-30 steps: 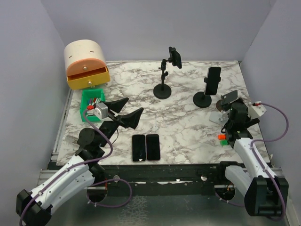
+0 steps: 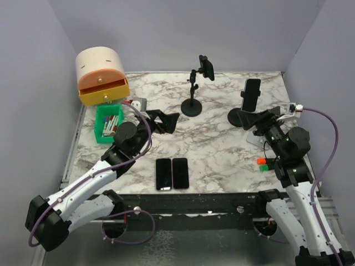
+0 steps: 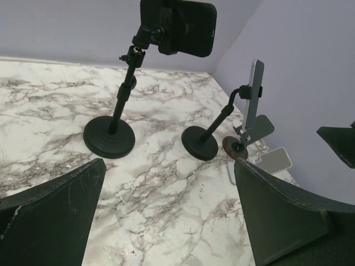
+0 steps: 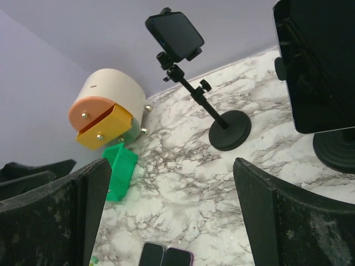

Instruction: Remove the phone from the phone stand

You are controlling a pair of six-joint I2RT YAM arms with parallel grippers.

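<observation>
A black phone (image 2: 250, 94) stands upright in a holder on a round-based stand at the back right; it fills the right of the right wrist view (image 4: 316, 61). A second stand (image 2: 191, 106) at the back middle holds another phone (image 2: 206, 66), seen tilted in both wrist views. My right gripper (image 2: 255, 116) is open just below and in front of the right phone, its fingers empty. My left gripper (image 2: 170, 122) is open over the table, left of and below the middle stand, empty.
Two phones (image 2: 172, 173) lie flat at the front middle. A drawer box (image 2: 102, 75), a green bin (image 2: 102, 127) of markers and, at the right, small items (image 2: 269, 165) line the sides. The table centre is clear.
My right gripper has moved leftward from the right edge to the right-hand phone. My left gripper has moved rightward and turned.
</observation>
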